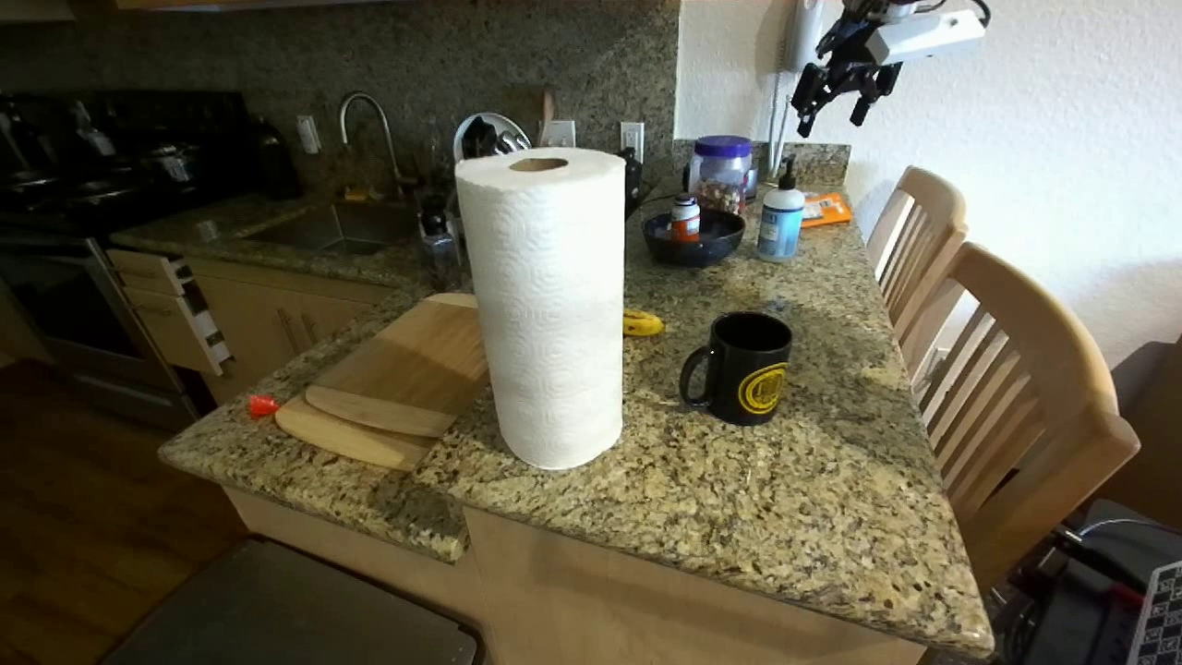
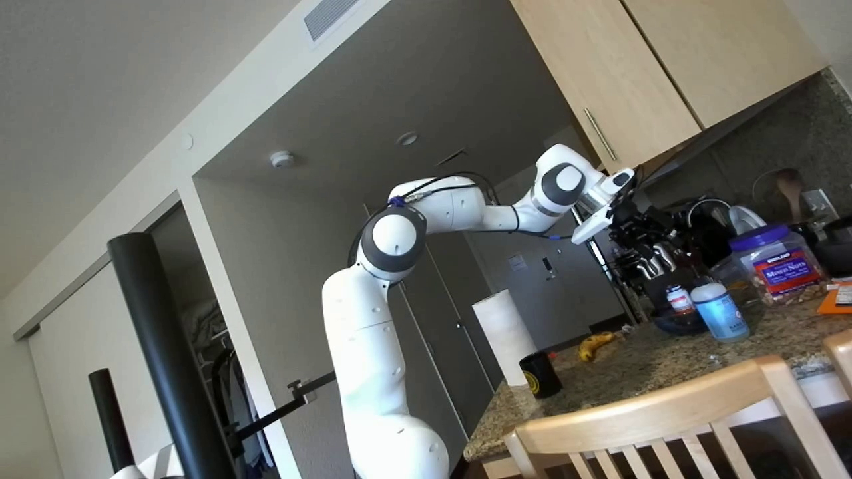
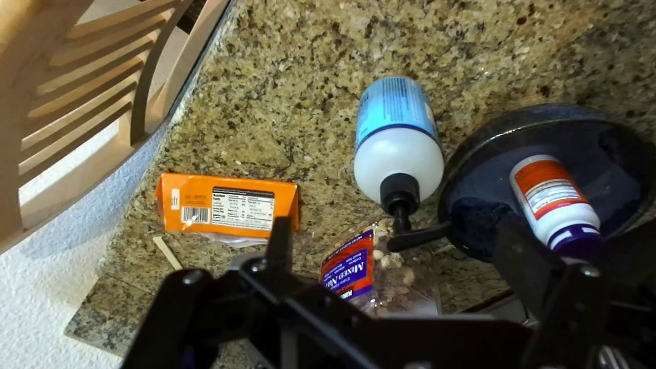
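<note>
My open gripper (image 1: 832,120) hangs in the air above the far end of the counter, with nothing between its fingers. Seen from the wrist, a blue-and-white pump bottle (image 3: 400,141) stands on the granite. To its right a dark bowl (image 3: 473,166) holds a white bottle with an orange label (image 3: 550,197). An orange packet (image 3: 227,205) lies flat to the left. Below the pump, the mixed nuts jar (image 3: 350,270) is partly hidden by the gripper; its purple lid (image 1: 722,145) shows in exterior view 1.
Nearer exterior view 1 stand a paper towel roll (image 1: 548,321) and a black mug (image 1: 751,371), with a banana (image 1: 642,322) behind the roll. Cutting boards (image 1: 388,377) lie at left. Wooden chairs (image 1: 1003,377) line the right edge. Open granite surrounds the mug.
</note>
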